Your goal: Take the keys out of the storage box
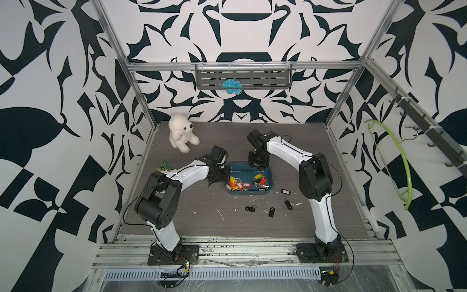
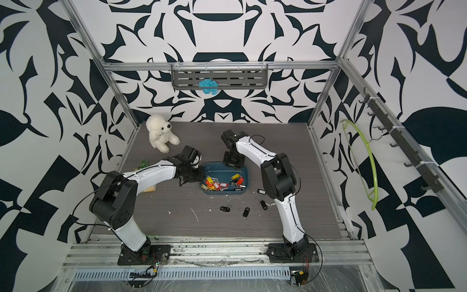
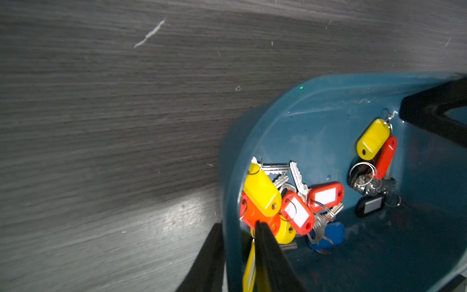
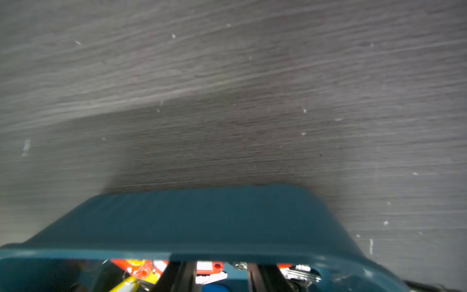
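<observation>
The dark blue storage box (image 1: 249,165) sits mid-table, holding keys with yellow, red, blue and black tags. One heap of keys (image 3: 296,206) lies toward its left end; a smaller cluster (image 3: 374,165) lies toward its right. My left gripper is shut on the box's left wall, one finger outside and one inside. Over the box's far side, my right gripper is part open, with a gap between its fingers and no key seen gripped. Several black-tagged keys (image 1: 271,212) lie on the table in front of the box.
A white plush dog (image 1: 182,132) sits at the back left. Partly hidden behind the left arm is a green item (image 1: 166,165). Bare tabletop (image 1: 214,219) shows at the front left, and the back of the table is mostly free.
</observation>
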